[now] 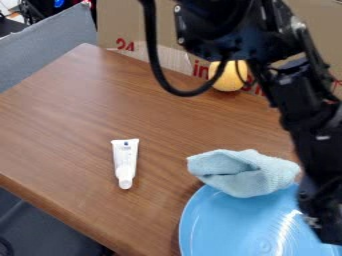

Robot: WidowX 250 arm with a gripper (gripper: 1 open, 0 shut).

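Observation:
A white tube (126, 160) with small print lies on the wooden table at centre left. A pale blue cloth (241, 172) is bunched at the back edge of a blue plate (234, 235), partly over it. My black gripper (318, 215) is at the right edge, low beside the plate and right of the cloth; its fingertips are partly cut off by the frame, and their opening is unclear.
A yellow round object (227, 82) stands at the back by a cardboard box (127, 25), partly behind the arm. The table's left half (80, 110) is mostly clear. A grey surface lies beyond its left edge.

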